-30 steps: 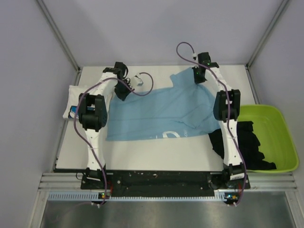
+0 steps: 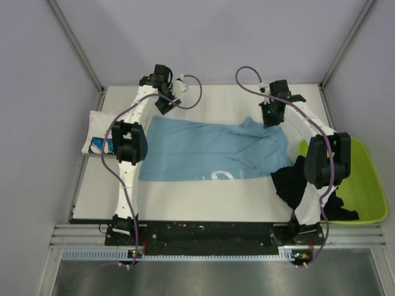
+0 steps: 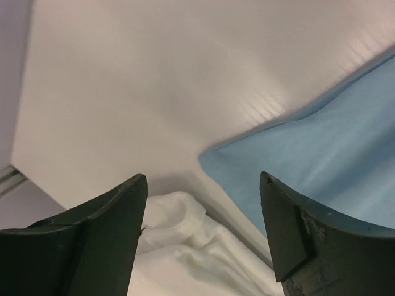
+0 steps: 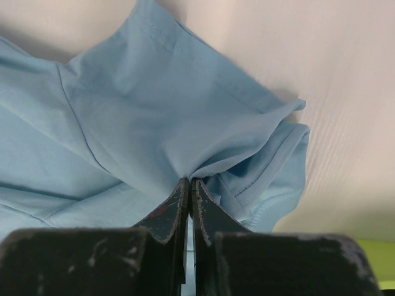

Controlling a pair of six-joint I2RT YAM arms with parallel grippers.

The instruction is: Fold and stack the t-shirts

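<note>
A light blue t-shirt (image 2: 191,148) lies spread across the table, mostly flat on its left half and bunched at the far right. My left gripper (image 2: 165,113) hovers at its far left corner; in the left wrist view the fingers stand open, with the bare shirt corner (image 3: 216,160) just beyond them. At the far right, my right gripper (image 2: 269,124) is shut. The right wrist view shows a fold of blue cloth (image 4: 216,161) running into its closed fingertips, gathered over other layers. Part of the print shows near the shirt's front edge.
A white cloth pile (image 2: 97,128) sits at the left, with a small dark-and-blue item (image 2: 100,146) on it, partly behind my left arm. Dark garments (image 2: 333,206) spill from a green basket (image 2: 370,185) at the right. The front strip of table (image 2: 203,200) is clear.
My right gripper has come nearer and to the right, and the shirt's far right part has come down with it. The left gripper has moved away from the front, its fingers now open.
</note>
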